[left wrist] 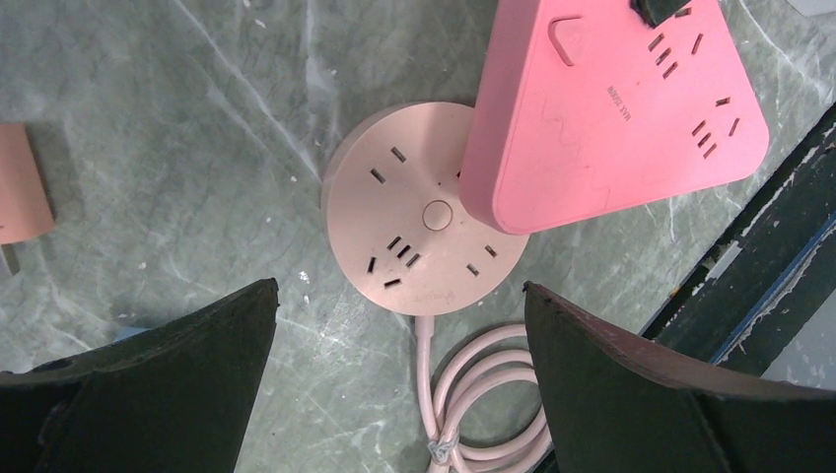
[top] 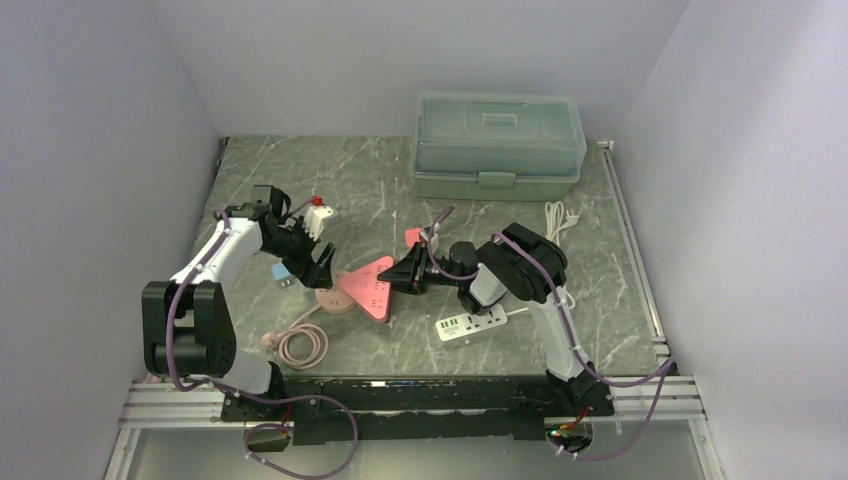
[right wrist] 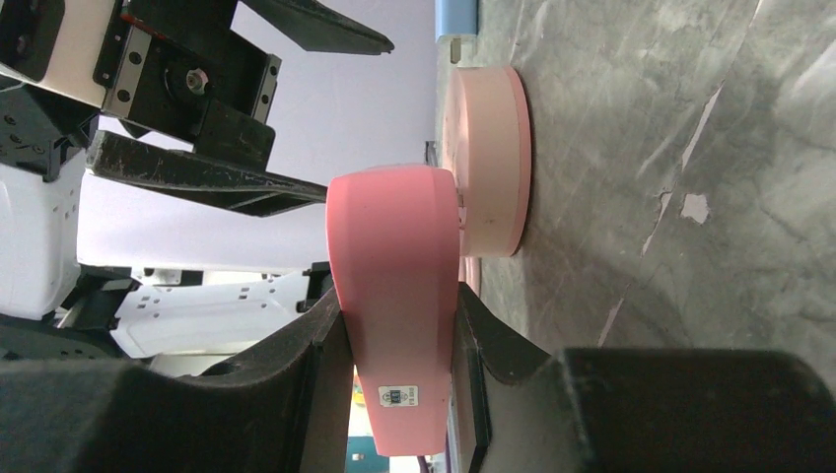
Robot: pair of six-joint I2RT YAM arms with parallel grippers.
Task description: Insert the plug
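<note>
A round pale-pink socket block (left wrist: 394, 212) lies on the table in the left wrist view. Over it hangs my left gripper, its fingers wide apart and nothing between them. My right gripper is shut on a pink triangular socket block (right wrist: 399, 256), which it grips across its thickness. That block overlaps one side of the round one in the left wrist view; whether the two touch cannot be told. At the left edge of that view sits an orange-pink plug (left wrist: 22, 182) with a metal pin, partly cut off.
A blue block-like piece (top: 282, 274) lies left of the round block. Its coiled cable (top: 303, 345) rests in front. Further right are a white power strip (top: 471, 323), a white cord (top: 556, 218) and, at the back, a green box (top: 497, 150). A small pink piece (top: 413, 236) lies mid-table.
</note>
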